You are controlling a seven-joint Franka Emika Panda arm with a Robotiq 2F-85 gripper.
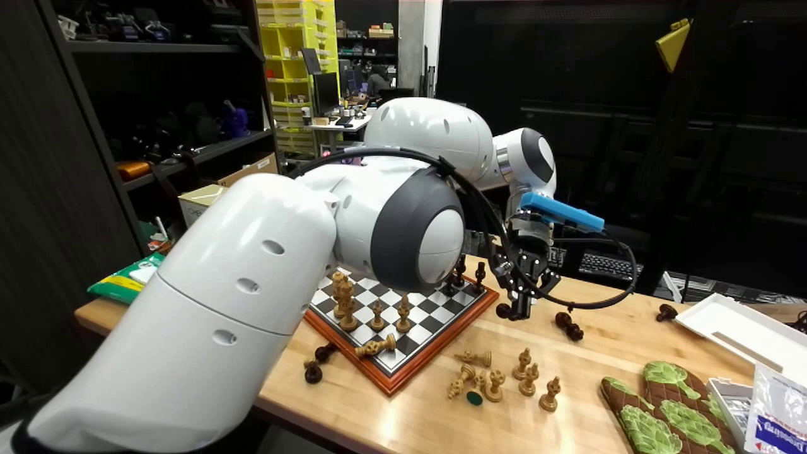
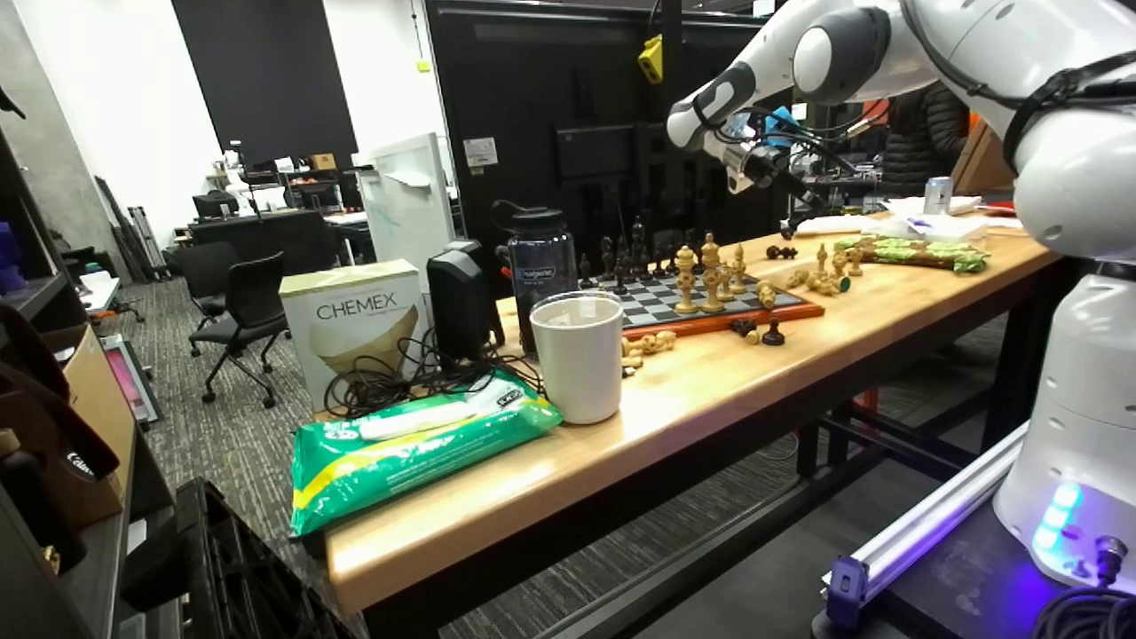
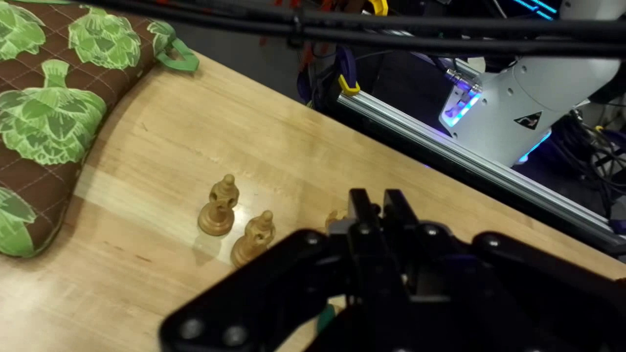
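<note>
In the wrist view my gripper is shut, with a small dark rounded bit showing between its fingertips. In exterior view 1 the gripper [image 1: 519, 309] hangs beside the right edge of the chessboard [image 1: 412, 371], and a dark chess piece [image 1: 503, 310] shows at its fingertips; which piece it is I cannot tell. Several tan pieces stand on the board, such as a tall one [image 1: 404, 314], and another [image 1: 376, 345] lies on its side. Dark pieces [image 1: 480, 277] stand along the far side, partly hidden by the arm.
Several loose tan pieces [image 1: 527, 378] stand or lie on the table right of the board. Dark pieces [image 1: 568, 325] lie behind them. A leaf-patterned mitt [image 1: 673, 408] and a white tray [image 1: 745, 333] are at the right. A white mug [image 2: 580, 362] and a bottle [image 2: 540, 266] stand left of the board.
</note>
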